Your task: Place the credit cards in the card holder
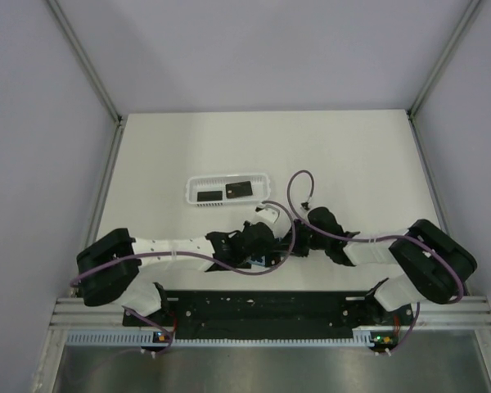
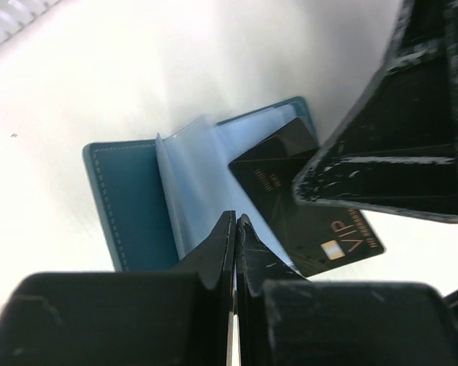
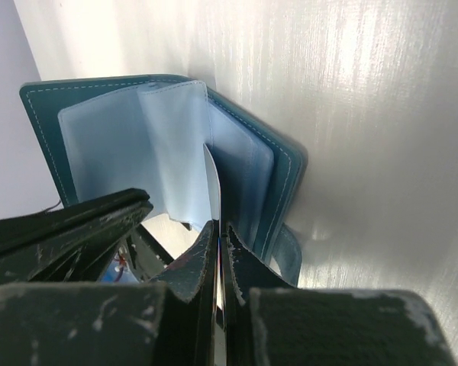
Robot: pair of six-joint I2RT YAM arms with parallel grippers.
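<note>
The teal card holder (image 2: 128,202) lies open on the table, its pale blue sleeves (image 3: 107,145) showing. A black card marked VIP (image 2: 313,236) lies over its sleeves in the left wrist view. My left gripper is shut above the holder, nothing visible between its fingers. My right gripper is shut on a thin white sheet (image 3: 213,183), a card or sleeve edge, at the holder's pocket; I cannot tell which. In the top view both grippers meet over the holder, largely hiding it.
A white tray (image 1: 210,180) with two dark cards (image 1: 239,188) sits behind the holder. The back and sides of the white table are clear.
</note>
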